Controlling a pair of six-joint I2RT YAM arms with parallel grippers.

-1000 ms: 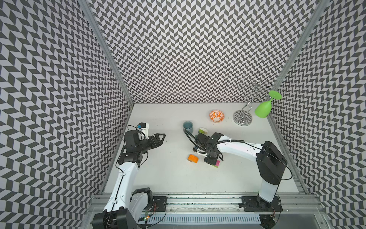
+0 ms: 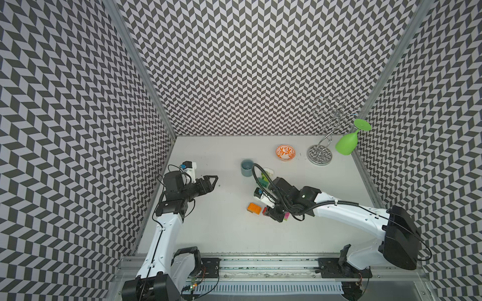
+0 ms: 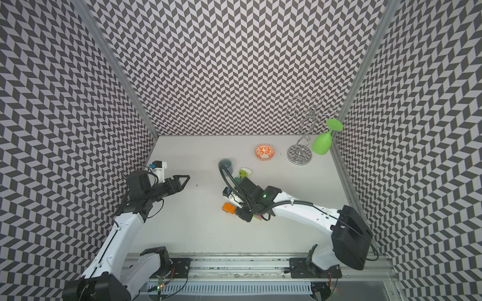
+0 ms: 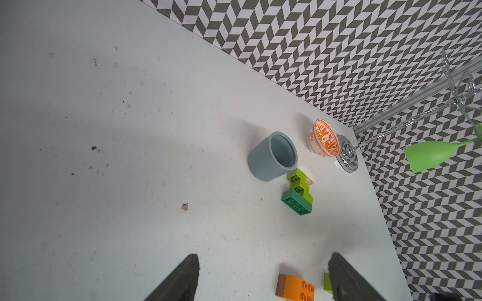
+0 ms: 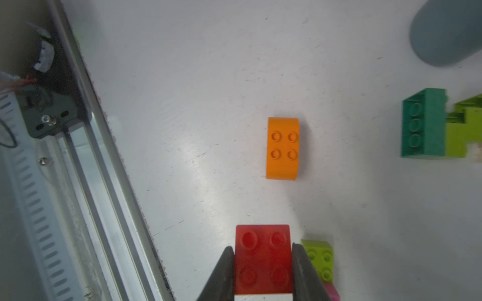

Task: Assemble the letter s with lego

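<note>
My right gripper is shut on a red brick [image 5: 263,250], seen from above in the right wrist view, over the table. Beneath and just right of it lie a lime brick [image 5: 319,255] and a pink brick [image 5: 330,292]. An orange brick [image 5: 282,148] lies apart on the table. Further off, a dark green brick [image 5: 423,123] adjoins lime pieces [image 5: 462,135]. My left gripper [image 2: 211,181] stands open at the left, above the table, with nothing between its fingers.
A grey-blue cup [image 4: 266,160] stands behind the green pieces. An orange patterned bowl [image 2: 285,153], a chrome stand [image 2: 319,155] and a green goblet [image 2: 347,144] are at the back right. The table's left half [image 2: 211,220] is largely clear.
My right arm has risen and shifted slightly toward the front, with the red brick now visible in its gripper. The left arm has not visibly moved.
</note>
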